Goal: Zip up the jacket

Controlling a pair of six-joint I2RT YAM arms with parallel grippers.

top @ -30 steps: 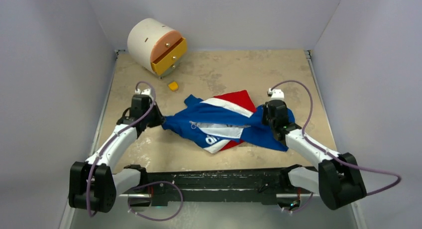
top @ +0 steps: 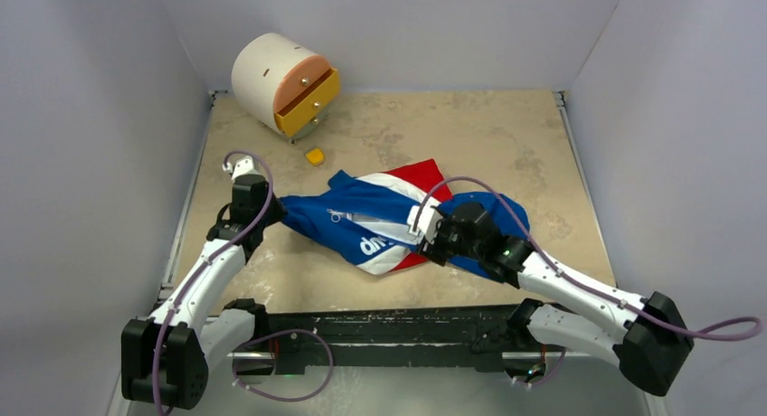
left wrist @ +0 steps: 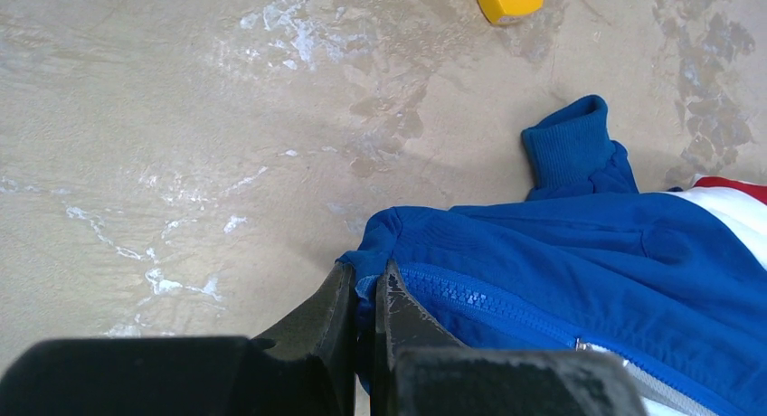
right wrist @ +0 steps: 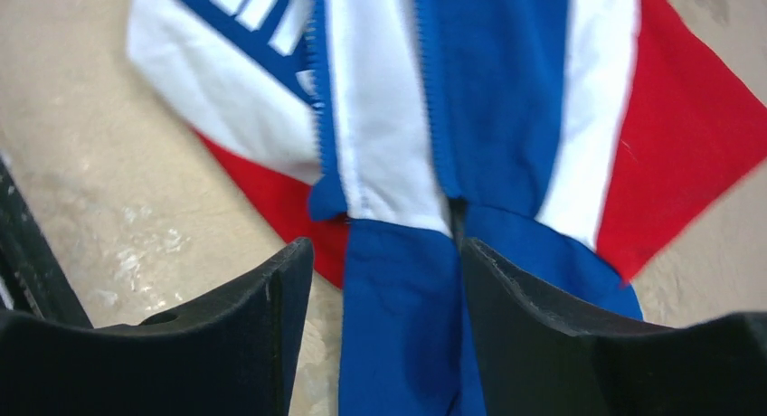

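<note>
A small jacket in blue, white and red lies flat across the table. At its left end my left gripper is shut on the blue hem, beside the closed lower end of the zipper. The metal slider with its ring pull sits a short way to the right of that grip. From there the two toothed edges part, and the white lining shows between them. My right gripper stands open over the jacket's right part, above the blue cloth, with nothing visibly held.
A white rounded cabinet with a yellow drawer stands at the back left. A small yellow block lies in front of it. The table's right rear is bare.
My right gripper came left over the cloth. My left gripper shifted slightly left, and the jacket moved with it.
</note>
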